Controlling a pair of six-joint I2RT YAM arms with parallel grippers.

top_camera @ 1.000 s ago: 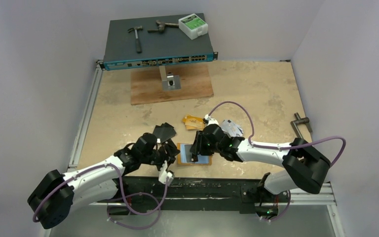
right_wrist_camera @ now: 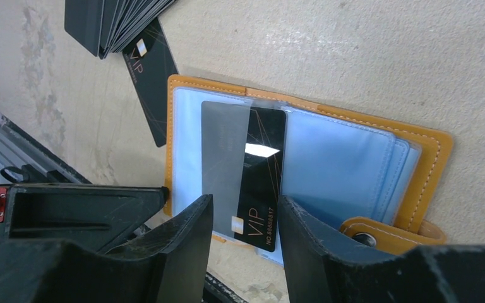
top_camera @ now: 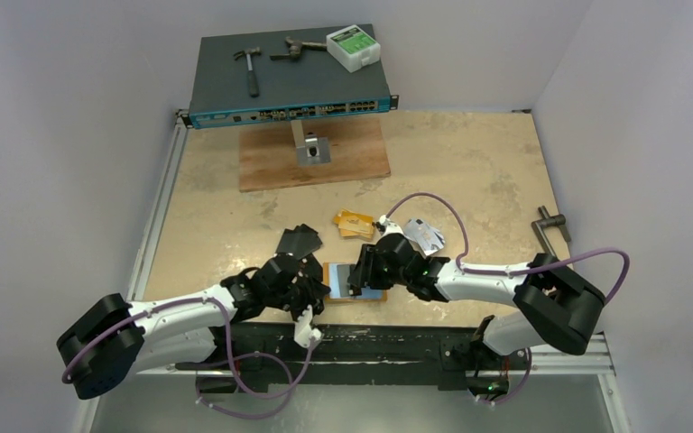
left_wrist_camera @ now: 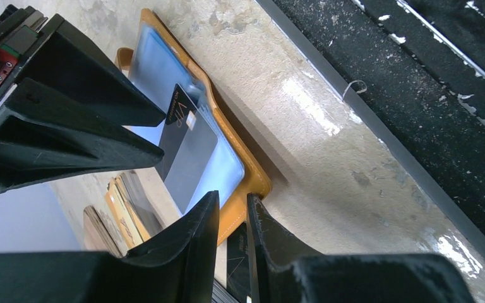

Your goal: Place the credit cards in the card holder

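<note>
A tan card holder point(right_wrist_camera: 442, 145) lies open with pale blue pockets. A black VIP card point(right_wrist_camera: 262, 183) sits partly under a clear pocket film, its covered part looking grey. My right gripper is shut on this card, a finger at each long edge. At the holder's left edge, my left gripper stands part open, with the tan border visible between its fingertips. Dark cards point(top_camera: 299, 240) lie to the holder's upper left, and one black card point(right_wrist_camera: 151, 85) rests flat beside the holder.
Gold cards point(top_camera: 355, 224) and whitish cards point(top_camera: 426, 236) lie beyond the holder. A wooden board point(top_camera: 266, 162) lies farther back, and the dark table edge point(top_camera: 370, 338) runs close in front. The far right of the table is mostly clear.
My left gripper has shifted right and toward the table's front, to the holder's left edge. The right gripper has moved slightly; a greyer strip now shows left of it in the holder.
</note>
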